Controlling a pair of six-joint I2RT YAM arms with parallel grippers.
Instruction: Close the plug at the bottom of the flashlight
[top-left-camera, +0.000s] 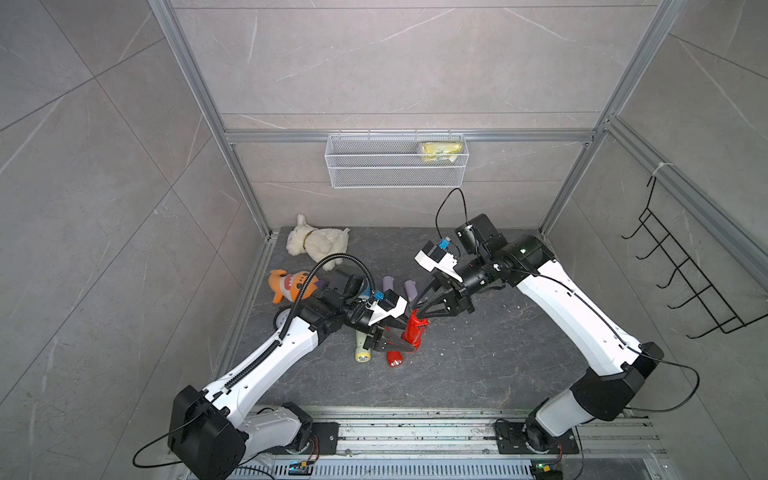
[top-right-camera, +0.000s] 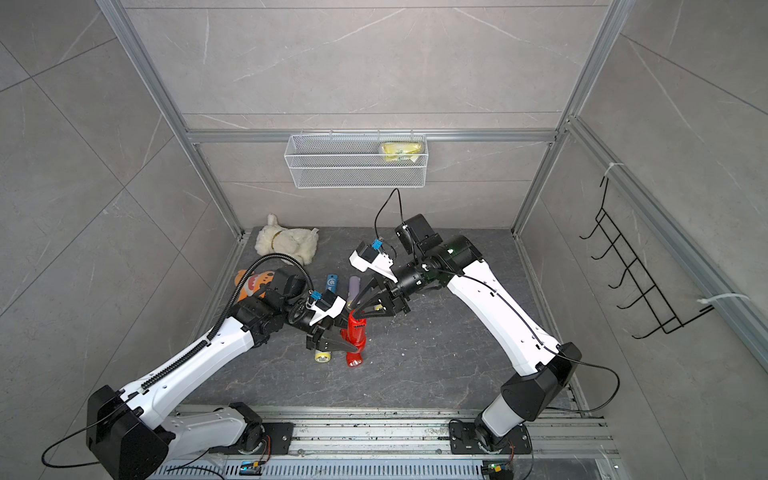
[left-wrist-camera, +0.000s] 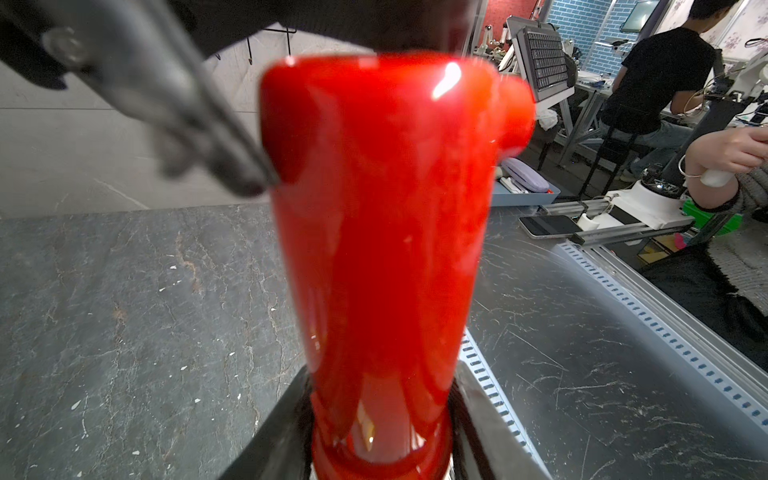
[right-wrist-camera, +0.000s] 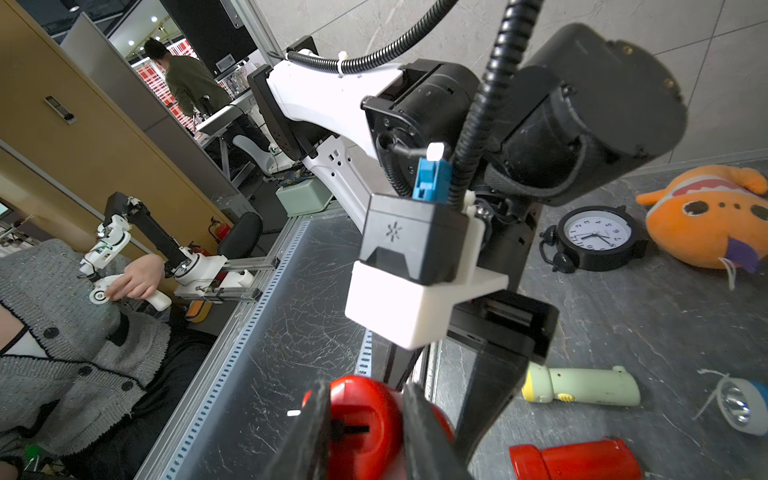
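A red flashlight (left-wrist-camera: 380, 240) stands upright, held by my left gripper (top-left-camera: 397, 342), which is shut on its lower part. The flashlight's bottom end (right-wrist-camera: 356, 400) faces up, with a dark slot visible. My right gripper (top-right-camera: 360, 308) is directly above it, its fingertips at that end, part open around the top in the right wrist view; whether they touch it is unclear.
Several flashlights lie on the table, including a green one (right-wrist-camera: 584, 386) and a red one (right-wrist-camera: 576, 460). An alarm clock (right-wrist-camera: 596, 236), an orange plush (right-wrist-camera: 704, 224) and a white plush (top-left-camera: 320, 240) sit at the left. The table's right side is clear.
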